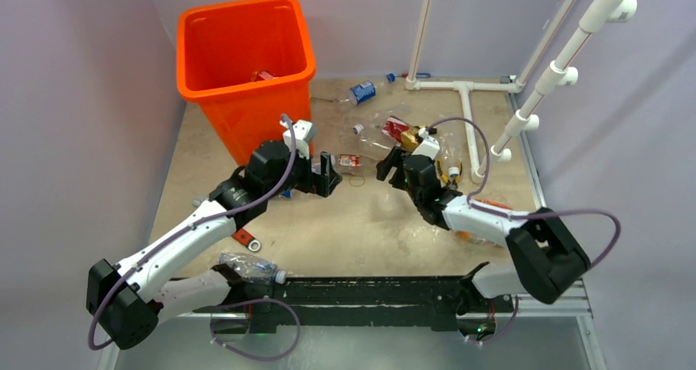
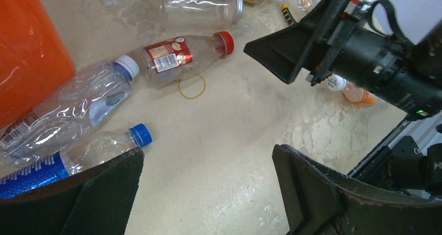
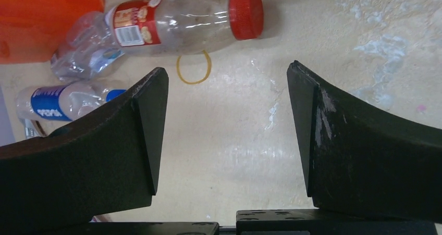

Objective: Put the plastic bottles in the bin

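The orange bin [image 1: 244,46] stands at back left with something red inside. My left gripper is open above a blue-capped bottle [image 2: 94,154], a clear white-capped bottle [image 2: 78,110] and a red-capped bottle [image 2: 182,60]. My right gripper is open over bare table, beside the red-capped bottle, with nothing between its fingers. More bottles lie at the back, among them a blue-labelled one [image 1: 362,92]; another [image 1: 250,263] lies at the front left.
A wrench [image 1: 246,239] lies front left and pliers [image 1: 451,171] at the right. A white pipe frame [image 1: 467,111] stands back right. The middle front of the table [image 1: 361,239] is clear.
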